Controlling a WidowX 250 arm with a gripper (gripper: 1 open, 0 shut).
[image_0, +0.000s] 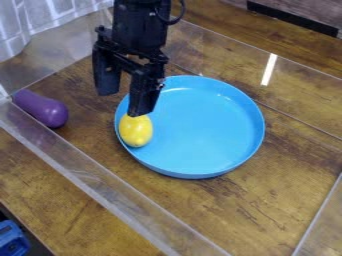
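My black gripper (127, 88) hangs open over the left rim of a round blue plate (201, 135), its fingers pointing down with nothing seen between them. A yellow oval object (135, 131) lies on the left part of the plate, just below the gripper. A purple elongated object, like a toy eggplant (40, 108), lies on the wooden table to the left, apart from the plate.
The wooden table (267, 210) has free room to the right and in front. Clear walls or edges run along the left side, and a blue item (11, 240) shows at the bottom left corner.
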